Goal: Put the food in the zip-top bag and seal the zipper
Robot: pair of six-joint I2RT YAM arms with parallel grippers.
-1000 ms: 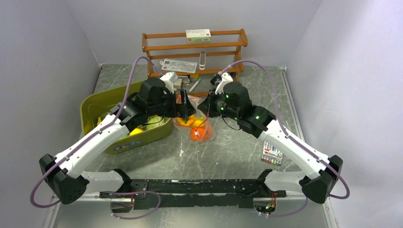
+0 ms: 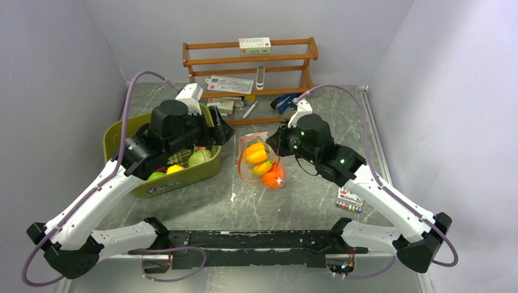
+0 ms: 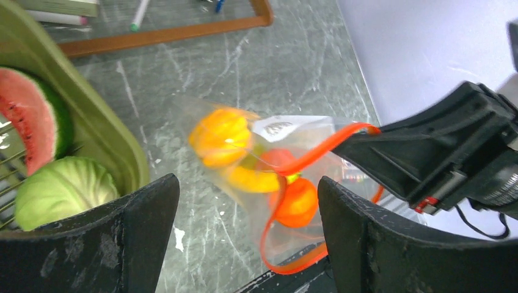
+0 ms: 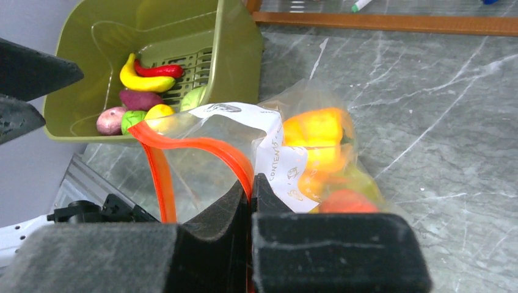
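Note:
A clear zip top bag with an orange rim (image 3: 317, 149) hangs from my right gripper (image 2: 273, 145), which is shut on its edge. In the right wrist view the bag's white label (image 4: 278, 149) lies beside those fingertips. Inside the bag show an orange bell pepper (image 2: 256, 153), a yellow pepper (image 2: 262, 168) and a red-orange tomato-like item (image 2: 274, 178). The bag's mouth gapes open. My left gripper (image 2: 225, 124) stands open between the bin and the bag, nothing between its fingers. The green bin (image 2: 183, 186) holds a watermelon slice (image 3: 36, 116), a cabbage (image 3: 66, 194) and other food.
At the back stands a wooden rack (image 2: 244, 60) with a white box (image 2: 255, 46) on it. A marker set (image 2: 349, 199) lies at the right front. The marbled table is bare at the front centre.
My left gripper has pulled away leftward from the bag. The right gripper has shifted slightly right, carrying the bag with it.

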